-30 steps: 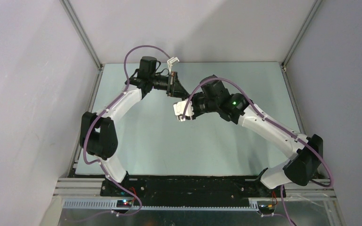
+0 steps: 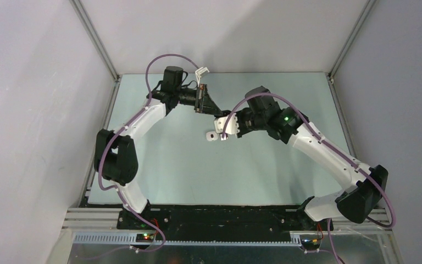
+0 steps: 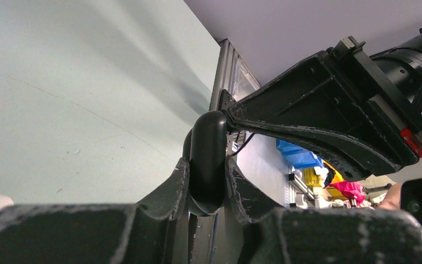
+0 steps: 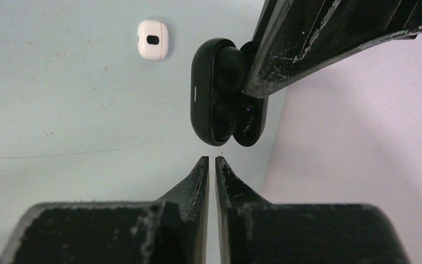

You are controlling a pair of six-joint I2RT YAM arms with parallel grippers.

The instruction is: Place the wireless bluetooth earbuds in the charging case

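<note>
My left gripper is shut on the black charging case (image 3: pixel 209 148), held in the air above the table. In the right wrist view the case (image 4: pixel 202 93) stands with its lid open and shows rounded black shapes in its two wells. My right gripper is just below the case in that view, its fingertips a narrow gap apart with nothing visible between them. In the top view both grippers meet near the middle, partly hidden by the right wrist.
A small white case (image 4: pixel 153 47) lies on the pale table (image 2: pixel 198 170), beneath the grippers. Walls stand at the back and sides. The front of the table is clear.
My right arm has moved a little rightward in the top view, uncovering the white case on the table. The left arm is nearly unchanged.
</note>
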